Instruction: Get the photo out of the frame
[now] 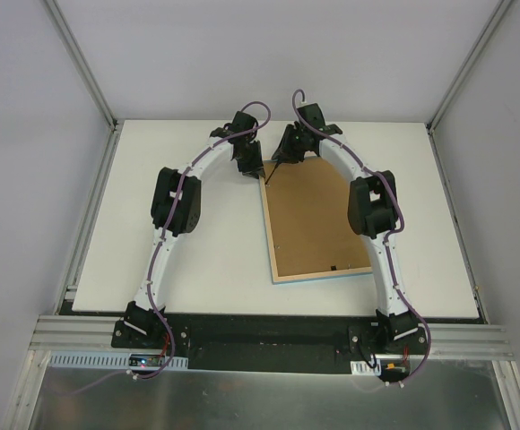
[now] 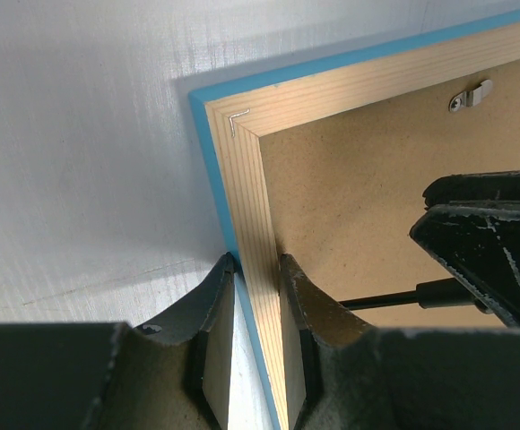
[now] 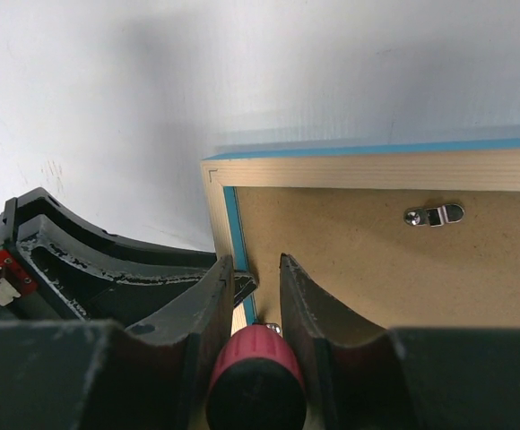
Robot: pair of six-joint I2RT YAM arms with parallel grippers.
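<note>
The picture frame lies face down, its brown backing board (image 1: 309,219) up and its pale wooden rim (image 1: 323,276) edged in blue. My left gripper is shut on the left side rail (image 2: 253,210), near a corner. A screwdriver with a red and black handle (image 3: 258,354) is clamped in my right gripper. Its dark shaft (image 2: 381,301) slants down toward the left rail in the left wrist view. A small metal clip (image 3: 272,328) shows beside that rail, partly hidden by the handle. The photo itself is out of sight.
Another metal clip (image 3: 435,216) sits by the far rail, and a dark fitting (image 1: 333,268) is near the front rail. Both grippers work close together at the frame's far left corner. White table (image 1: 170,278) lies bare to the left.
</note>
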